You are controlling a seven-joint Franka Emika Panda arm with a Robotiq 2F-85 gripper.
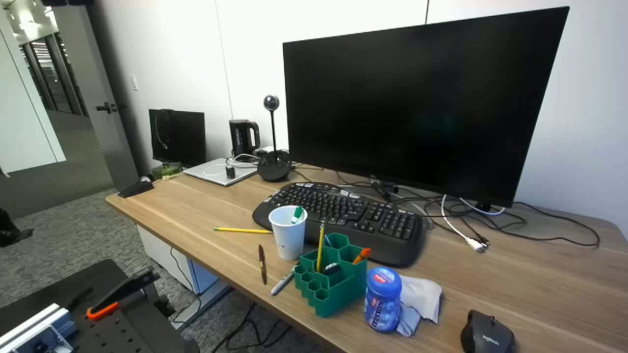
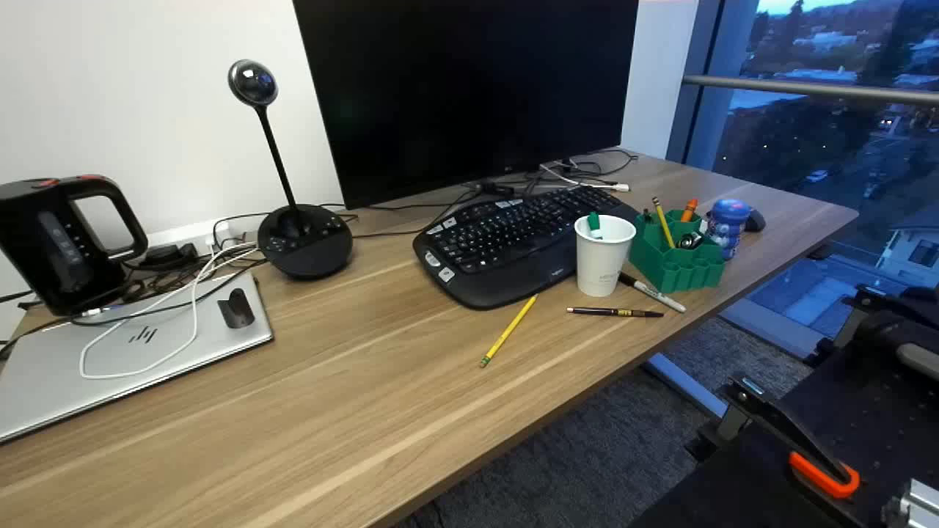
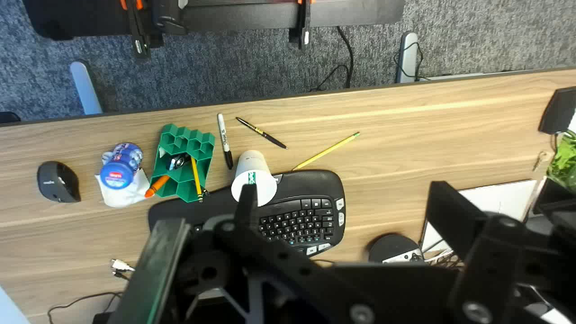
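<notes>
My gripper stands open high above the desk, its two dark fingers far apart with nothing between them. A white paper cup (image 1: 288,232) holding a green-capped marker (image 2: 595,225) stands by the keyboard's front edge. Beside it is a green honeycomb organizer (image 1: 330,285) with a yellow pencil (image 1: 321,249), an orange marker or crayon (image 1: 361,255) and other small items in it. Loose on the wood lie another yellow pencil (image 2: 510,331), a dark pen (image 2: 615,312) and a grey-and-black marker (image 3: 224,139). A blue Mentos bottle (image 1: 383,300) stands next to the organizer.
Behind the cup lies a black keyboard (image 1: 347,214), below a large monitor (image 1: 424,106). A mouse (image 1: 487,333) and a cloth (image 1: 421,297) are near the bottle. A laptop (image 2: 132,352), kettle (image 2: 66,242) and stalked camera (image 2: 304,242) occupy the other end. Bare wood lies in front of the laptop.
</notes>
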